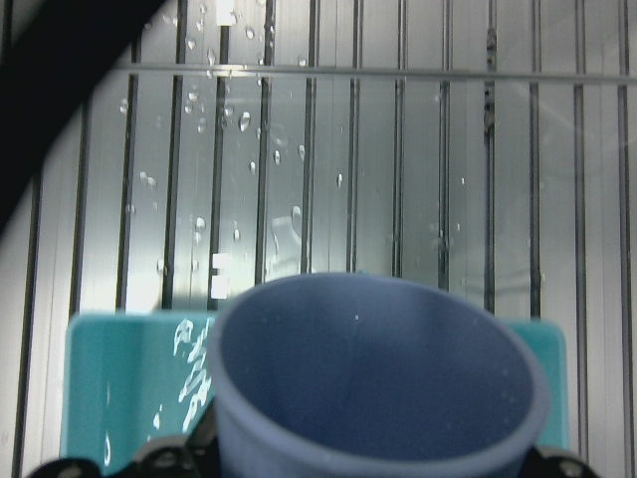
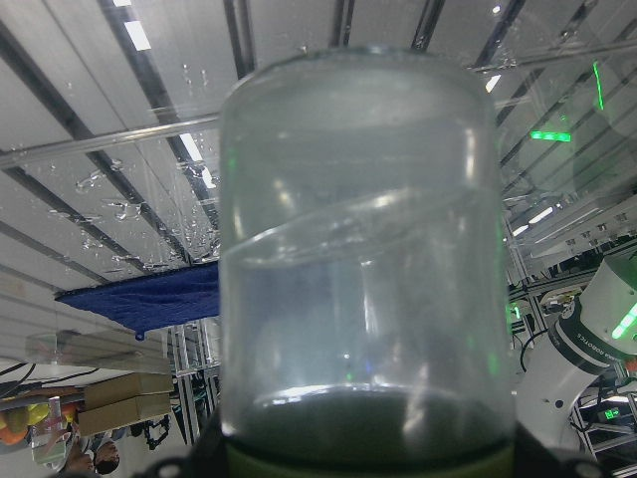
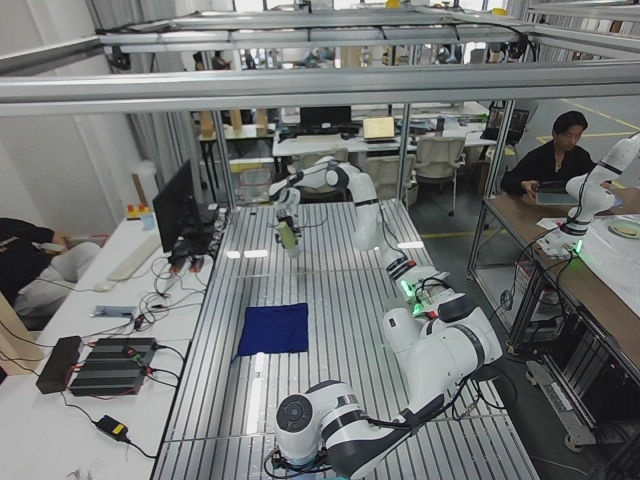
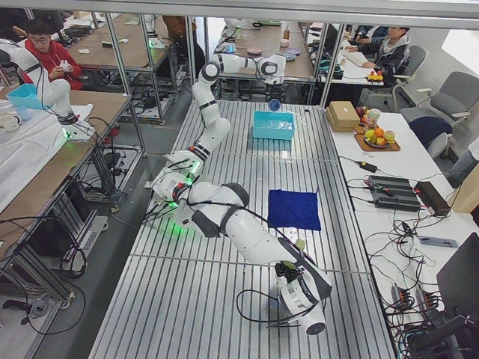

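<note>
My left gripper (image 4: pixel 274 93) is shut on a dark blue cup (image 1: pixel 378 378), seen open end toward the camera in the left wrist view, with a teal bin (image 4: pixel 273 127) beneath it on the slatted table. My right gripper (image 4: pixel 288 271) is shut on a clear container with a green upper part (image 2: pixel 363 289), held above the table. A dark blue cloth (image 4: pixel 294 210) lies flat on the table, farther back than the right gripper in the camera right view.
The slatted metal table (image 3: pixel 250 400) has free room around the cloth, with water drops on it. Side tables hold electronics (image 4: pixel 397 193), a fruit plate (image 4: pixel 378 140) and boxes (image 4: pixel 343 116). Frame posts and a crossbar surround the workspace.
</note>
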